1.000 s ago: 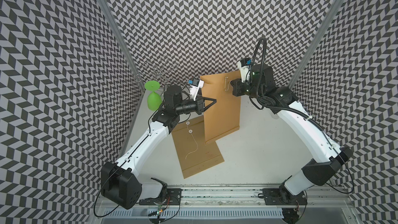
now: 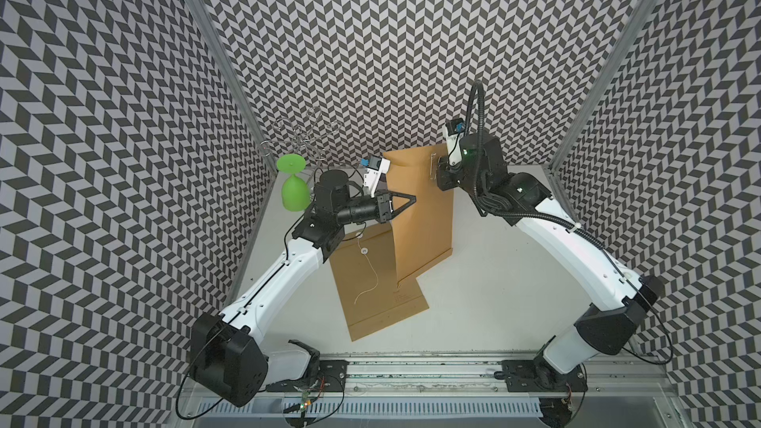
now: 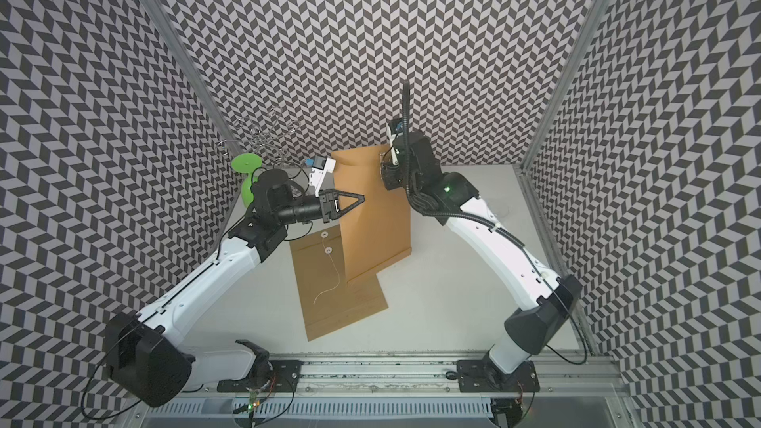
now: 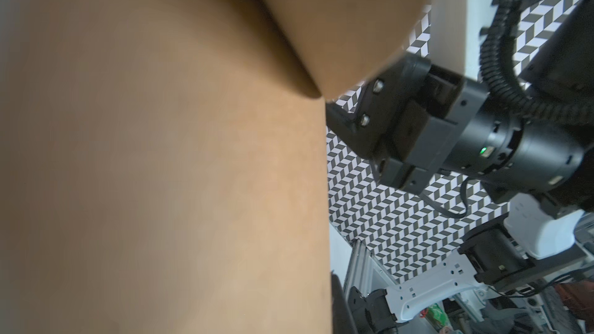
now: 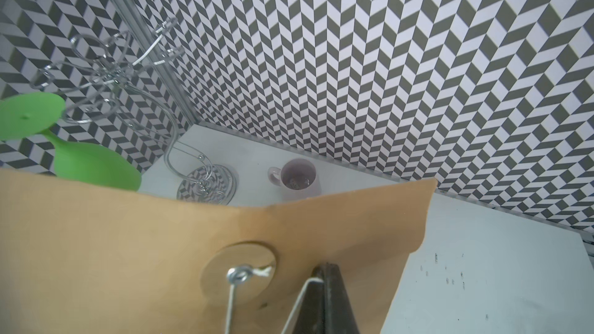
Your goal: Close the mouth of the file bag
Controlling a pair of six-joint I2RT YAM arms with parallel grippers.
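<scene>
The tan file bag [image 2: 420, 230] hangs upright above a second brown bag [image 2: 372, 285] lying on the table. My left gripper [image 2: 410, 199] is shut at the bag's left side; the bag fills much of the left wrist view. My right gripper is shut on the white string at the bag's top, beside a button disc [image 5: 219, 272] with an eyelet. The string runs down from the eyelet and over my right fingertips.
A green object [image 2: 295, 190] and a metal wire stand [image 5: 204, 179] are at the back left. A mug [image 5: 298, 176] sits behind the bag. The table's right part [image 2: 515, 285] is clear.
Since about a second ago both grippers and the upright bag have moved slightly downward, and my right gripper has also shifted left.
</scene>
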